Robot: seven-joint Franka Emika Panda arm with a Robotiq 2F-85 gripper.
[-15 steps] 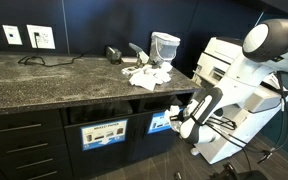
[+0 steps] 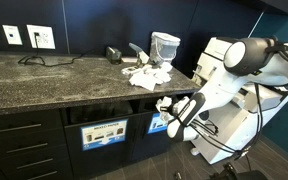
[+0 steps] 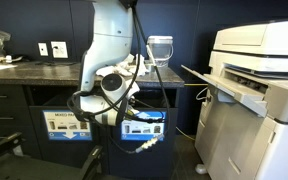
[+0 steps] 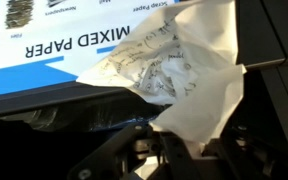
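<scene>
A crumpled sheet of white paper [image 4: 189, 60] with printed and handwritten marks fills the middle of the wrist view. My gripper is shut on its lower end, and the dark fingers are partly hidden by the sheet. Behind the paper is the blue-and-white MIXED PAPER label [image 4: 84, 35] on a bin front, with the dark bin opening below it in this view. In exterior view 1 the gripper [image 2: 164, 104] is at the counter's front edge, to the right of the labelled bin [image 2: 104, 134]. My arm hides the gripper in exterior view 2.
More crumpled white paper [image 2: 147, 75] lies on the dark countertop [image 2: 54, 85], near a white tub [image 2: 164, 46]. A second labelled bin [image 3: 142, 131] stands beside the first. To the right is a large white printer [image 3: 246, 110] with a tray sticking out.
In exterior view 1 the arm and gripper have shifted left along the bin fronts, toward the labelled bin. The countertop items look unmoved.
</scene>
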